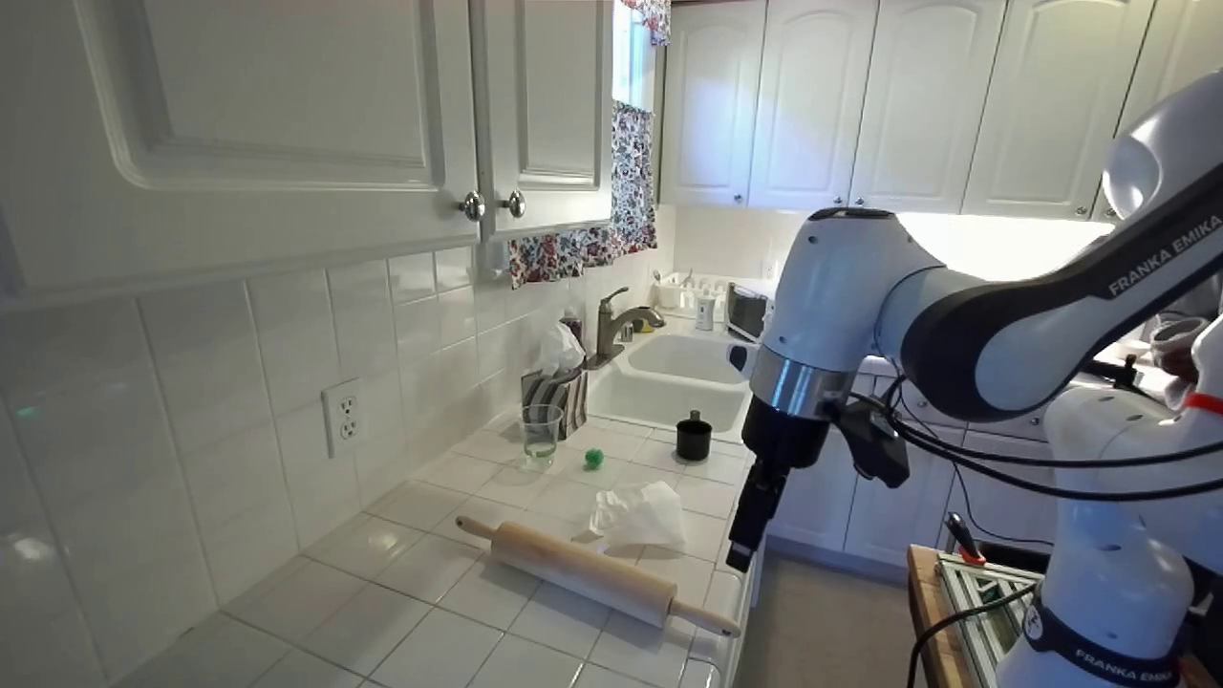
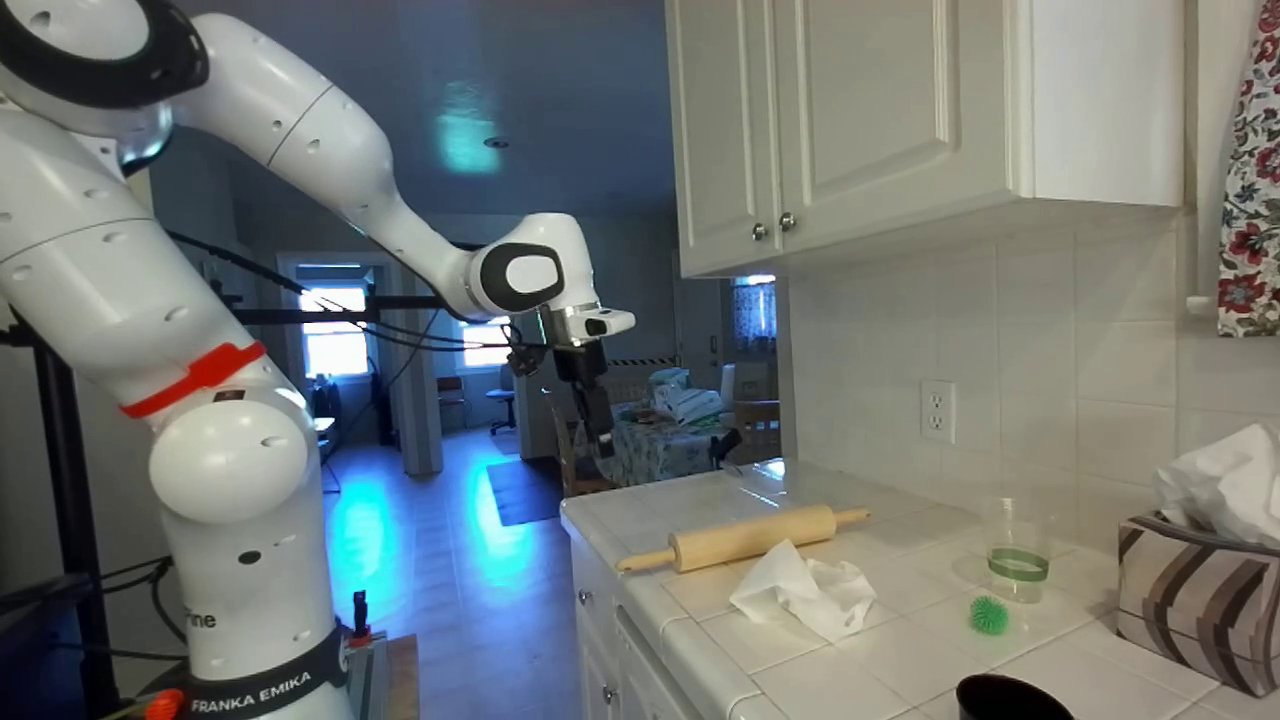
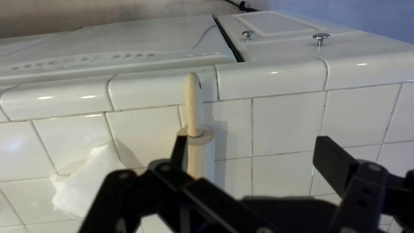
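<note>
A wooden rolling pin (image 1: 582, 572) lies across the white tiled counter, one handle reaching over the front edge. In the wrist view, part of the rolling pin (image 3: 201, 158) shows behind my left finger, which hides the rest of it. My gripper is open, its fingers wide apart with bare tile and one end of the rolling pin seen between them. It hangs above the counter's front edge, clear of the pin, as the gripper (image 2: 603, 446) in exterior view 2 also shows. Beside the pin lies a crumpled white tissue (image 1: 638, 515).
A green spiky ball (image 1: 593, 459), a clear cup (image 1: 540, 436), a black cup (image 1: 694, 438) and a striped tissue box (image 2: 1197, 606) stand farther along the counter, towards the sink (image 1: 676, 384). Overhead hangs a wall cabinet (image 2: 876, 108). Tiles on the pin's near side in exterior view 1 are clear.
</note>
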